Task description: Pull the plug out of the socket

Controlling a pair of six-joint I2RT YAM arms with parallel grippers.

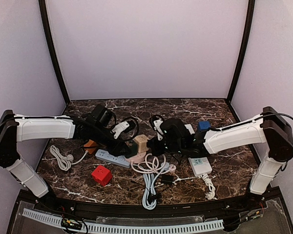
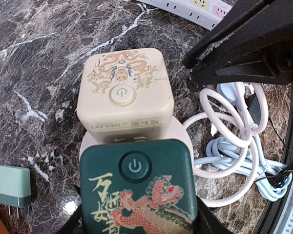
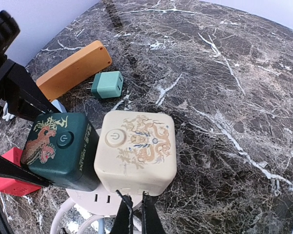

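My left gripper is shut on the dark green cube plug [image 2: 136, 190], one finger on each side. Right beside it stands a cream cube plug [image 2: 124, 92] with a dragon print, over a rounded pale pink socket [image 2: 183, 134]. Slots show on the socket's face [image 3: 100, 200] in the right wrist view. How far either plug sits in the socket is hidden. My right gripper is shut with nothing between its fingers, its tips at the lower edge of the cream plug.
A mint plug [image 3: 107, 84] and an orange block [image 3: 74, 70] lie behind the left gripper. A red cube [image 1: 101, 175] and a white power strip [image 1: 112, 158] are at left, coiled cables [image 1: 150, 190] in front. Another strip [image 1: 200, 165] lies right. Behind the plugs the marble table is otherwise clear.
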